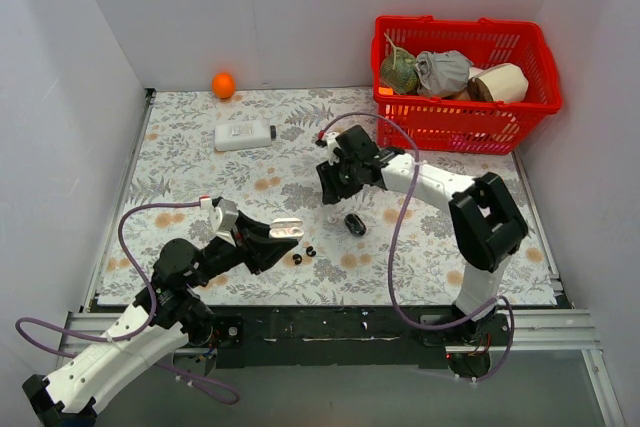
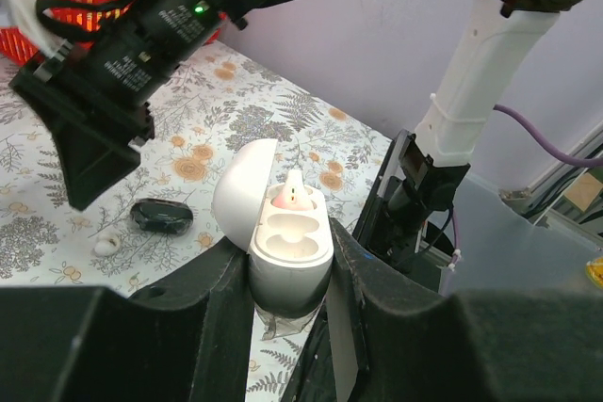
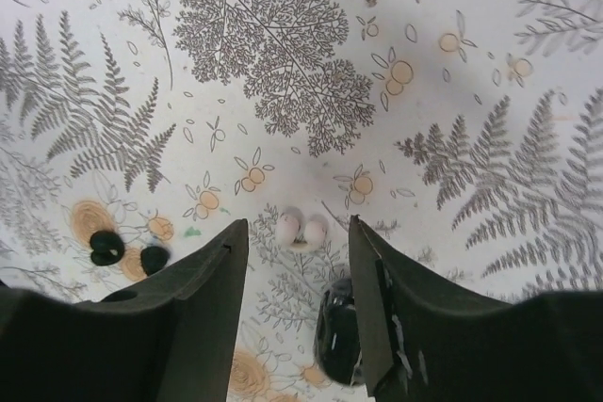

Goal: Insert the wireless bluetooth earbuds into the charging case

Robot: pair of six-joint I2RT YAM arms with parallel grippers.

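My left gripper is shut on the white charging case (image 2: 294,247), its lid open; a pink-tipped white piece shows in it. My right gripper hangs open above the table, with one small white clip-on earbud (image 3: 314,233) lying below between its fingertips in view. A dark glossy oval object lies beside it, also seen in the left wrist view. Small black pieces (image 3: 107,248) lie to the left in the right wrist view.
A red basket (image 1: 465,122) with goods stands at the back right. A white bottle (image 1: 244,135) and an orange (image 1: 223,85) are at the back left. The patterned table (image 1: 510,267) is mostly clear.
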